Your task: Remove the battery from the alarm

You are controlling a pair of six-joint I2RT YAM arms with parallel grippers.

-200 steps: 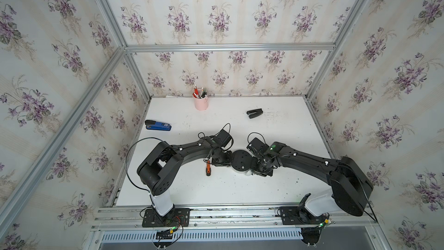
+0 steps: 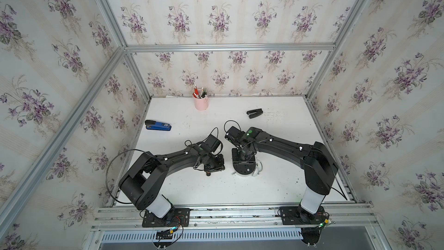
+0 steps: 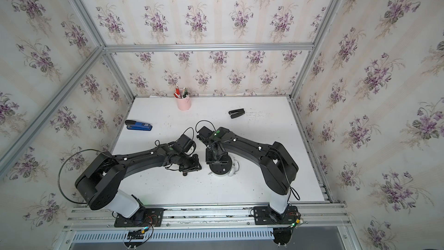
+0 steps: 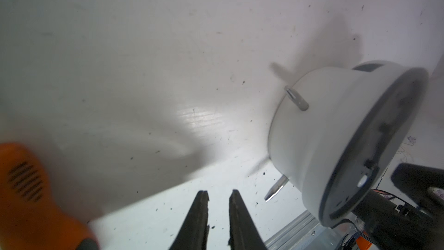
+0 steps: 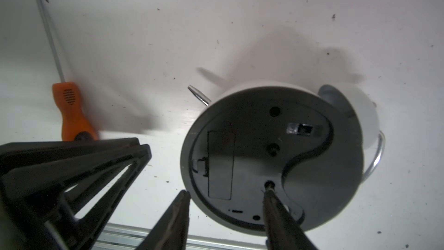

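The round alarm clock (image 5: 319, 189) lies face down, its dark grey back turned up and its white body below. A rectangular battery cover (image 5: 220, 165) with a small latch (image 5: 200, 166) sits closed in the back; no battery shows. My right gripper is open over the near part of the back, with nothing between its fingers. In the left wrist view the clock's white side (image 4: 319, 125) and metal legs stand right of my left gripper. That gripper's fingers are a little apart and empty, clear of the clock.
An orange-handled screwdriver (image 5: 69, 111) lies left of the clock, close to the left gripper. A blue stapler (image 2: 158, 125), a pink pen cup (image 2: 201, 103) and a black stapler (image 2: 254, 113) stand farther back. The right of the table is clear.
My left gripper has drawn back leftward from the clock. The right gripper has moved left, from the clock's right side to above it. The clock has shifted slightly right and nearer the front.
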